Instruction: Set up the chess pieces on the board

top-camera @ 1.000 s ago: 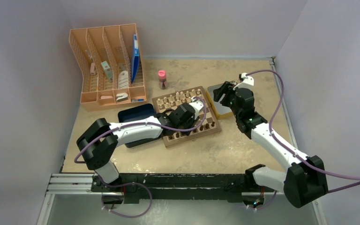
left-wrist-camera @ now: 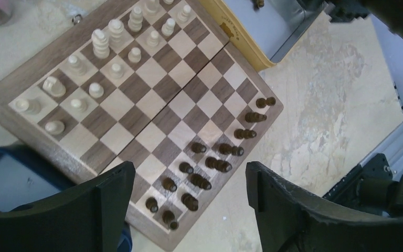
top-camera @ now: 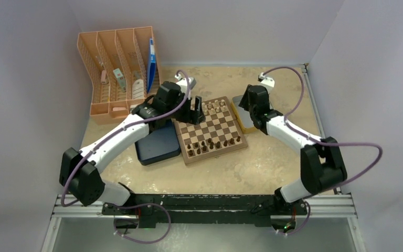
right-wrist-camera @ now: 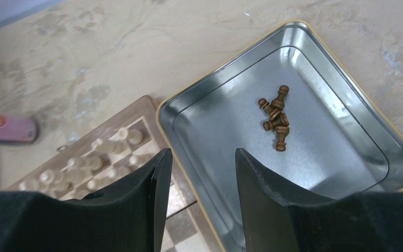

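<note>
The chessboard (top-camera: 215, 126) holds rows of white pieces (left-wrist-camera: 100, 44) along one side and dark pieces (left-wrist-camera: 218, 164) along the opposite side. My left gripper is open and empty above the board. Right of the board, a metal tray (right-wrist-camera: 215, 142) with a yellow edge holds several dark pieces (right-wrist-camera: 279, 118) lying in a small pile. My right gripper is over the tray and board edge, fingers apart, nothing between them, with the pile ahead of it.
A dark blue tray (top-camera: 157, 147) lies left of the board. A pinkish-orange plastic organiser (top-camera: 99, 107) stands at back left. A pink bottle (right-wrist-camera: 10, 127) is behind the board. The table's front is clear.
My left arm has lifted away from the dark pieces, moving up and left toward the back. My right arm has moved slightly toward the back and left.
</note>
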